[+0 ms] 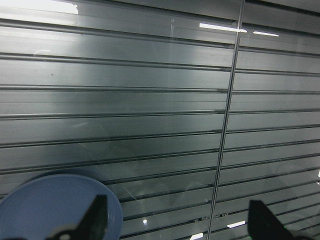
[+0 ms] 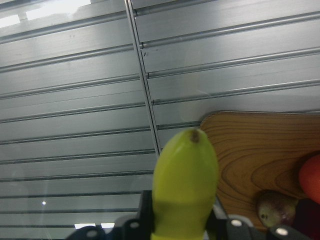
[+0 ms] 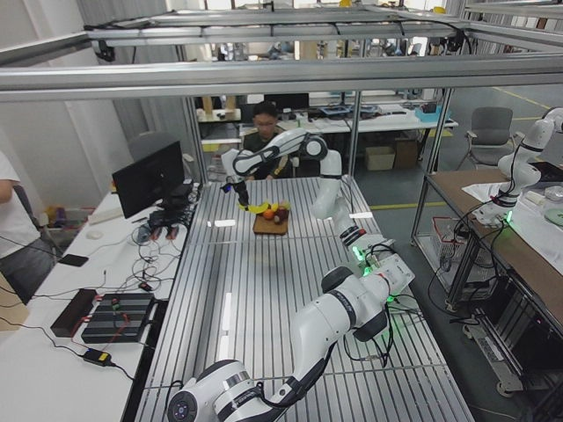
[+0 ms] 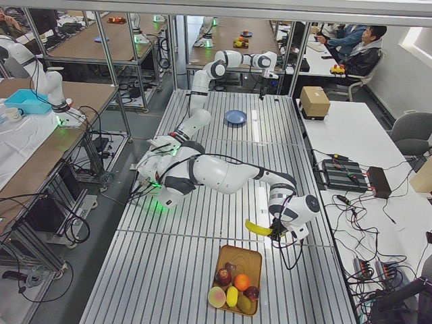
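Observation:
A yellow banana [image 4: 256,227] is held by my right gripper [image 4: 275,233], above the slatted table beside a wooden tray [image 4: 252,262]; in the right wrist view the banana [image 2: 184,180] stands upright between the fingers. The tray holds an orange [image 4: 241,282], a peach [image 4: 217,296], a yellow fruit [image 4: 231,296] and several darker fruits. My left gripper [image 4: 263,91] is at the far end of the table, near a blue plate [image 4: 235,117]. In the left wrist view the plate [image 1: 55,205] lies below it, and the dark fingertips show apart with nothing visible between.
Metal frame posts and rails surround the table. A side desk [image 4: 364,135] carries a cardboard box [image 4: 314,101], power units and cables. The middle of the table is largely bare, with both arms reaching over it from one long side.

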